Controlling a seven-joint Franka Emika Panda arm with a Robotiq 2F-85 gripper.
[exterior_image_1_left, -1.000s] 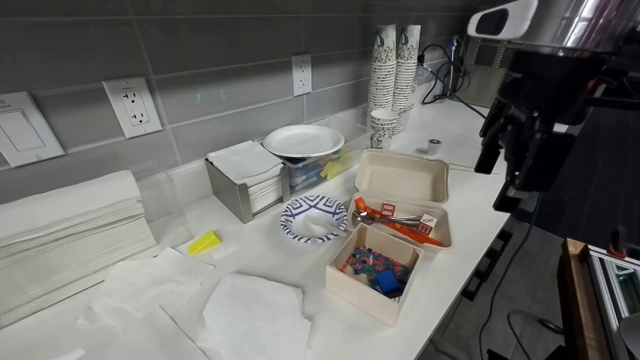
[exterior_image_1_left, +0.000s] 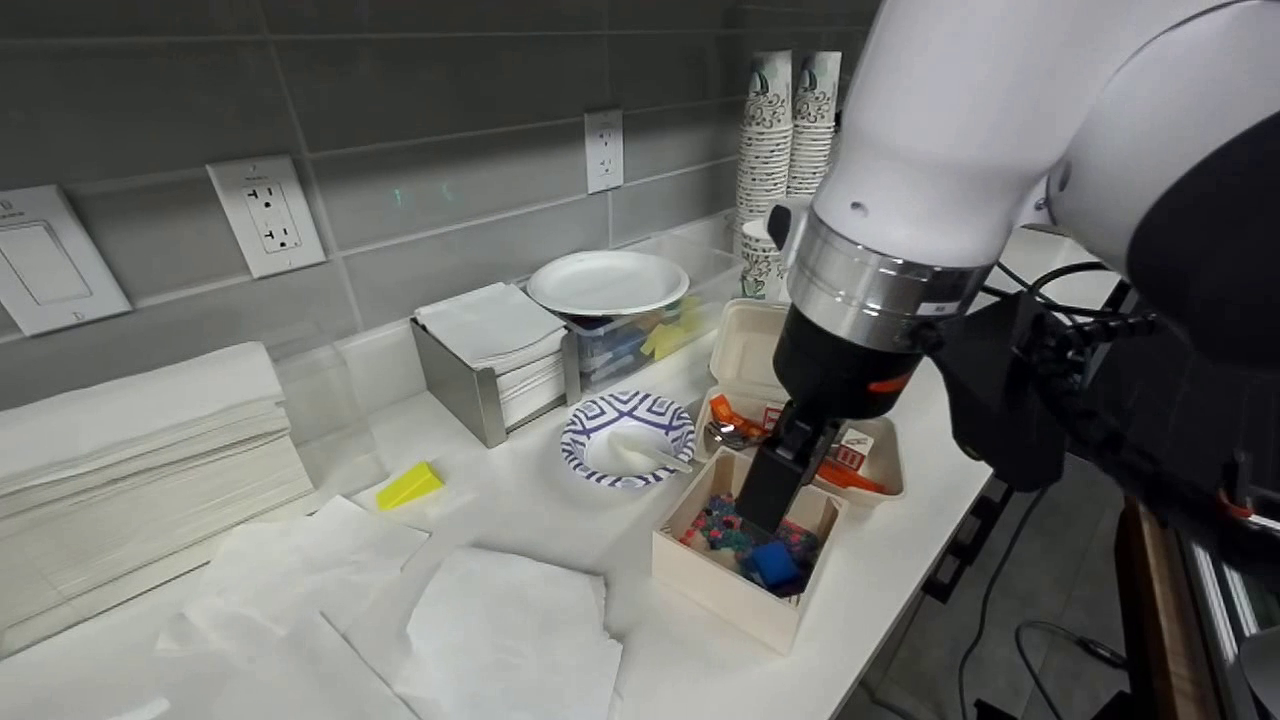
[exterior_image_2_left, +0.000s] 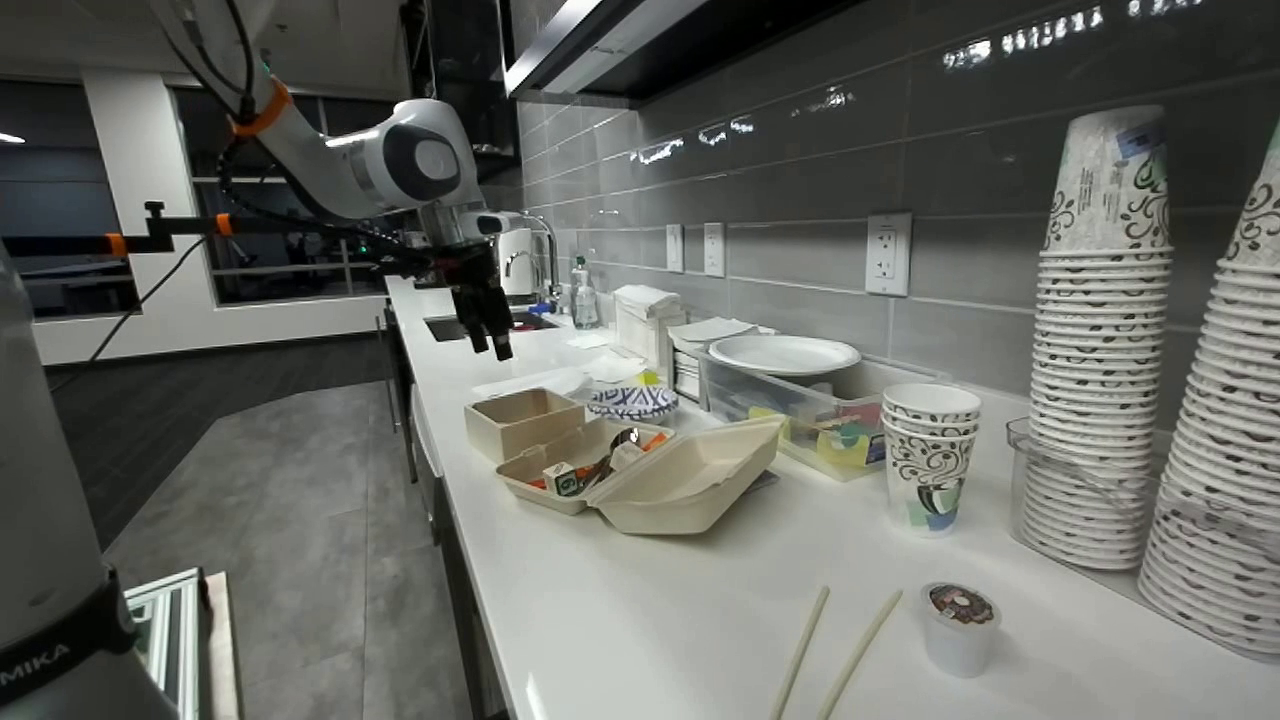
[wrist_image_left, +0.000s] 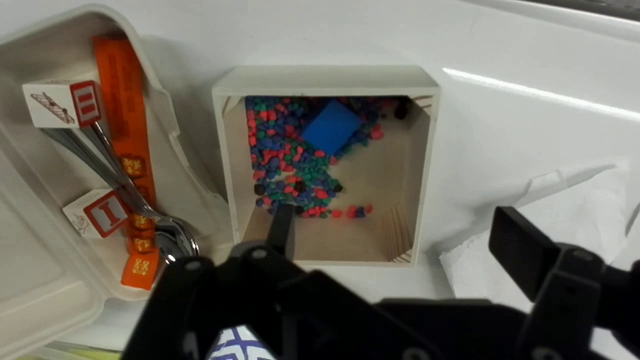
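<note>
A pale square box (wrist_image_left: 327, 78) sits on the counter, holding many small red, blue and green pebbles (wrist_image_left: 294, 162) and one blue block (wrist_image_left: 331, 127). My gripper is open above the box's near wall in the wrist view, its fingers wide apart and empty. One fingertip (wrist_image_left: 280, 231) overlaps the box interior there; the other is right of the box, over white paper. From exterior view 1 the gripper (exterior_image_1_left: 774, 486) partly covers the box and the container behind it. In exterior view 2 the gripper (exterior_image_2_left: 489, 348) hangs clear above the counter.
Beside the box lies an open takeout container (exterior_image_2_left: 696, 480) with spoons, orange packets and lettered cubes. A patterned bowl (exterior_image_1_left: 588, 450) with a white spoon, a yellow block (exterior_image_1_left: 409, 486) and loose paper (exterior_image_1_left: 504, 636) are nearby. Stacked cups (exterior_image_2_left: 1098, 360) stand farther off.
In exterior view 1 the arm has swung left from the right side and now reaches over the box and takeout container. The objects on the counter look unmoved.
</note>
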